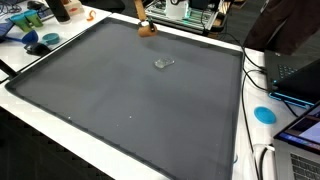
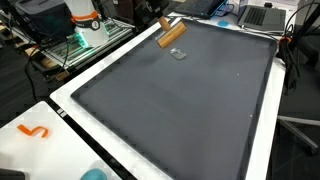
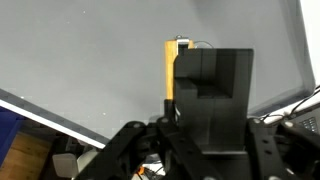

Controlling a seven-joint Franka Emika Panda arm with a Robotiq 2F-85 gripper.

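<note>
A tan, wood-coloured block [image 1: 147, 31] is at the far edge of the dark grey mat. In exterior view 2 the same block [image 2: 173, 35] appears slanted near the mat's edge, and my gripper [image 2: 164, 21] is at its upper end, shut on it. The wrist view shows the black gripper covering much of the block [image 3: 169, 75], so the contact itself is hidden. A small, shiny, clear or silvery piece [image 1: 164, 62] lies on the mat close to the block; the piece [image 2: 178, 54] is too small to identify.
The grey mat [image 1: 120, 95] is otherwise bare. Along its right side are a blue disc [image 1: 265, 115] and laptops [image 1: 298, 158]. Bowls and tools, including a blue bowl [image 1: 50, 39], crowd the far left corner. An orange item [image 2: 34, 131] lies on the white table beside the mat.
</note>
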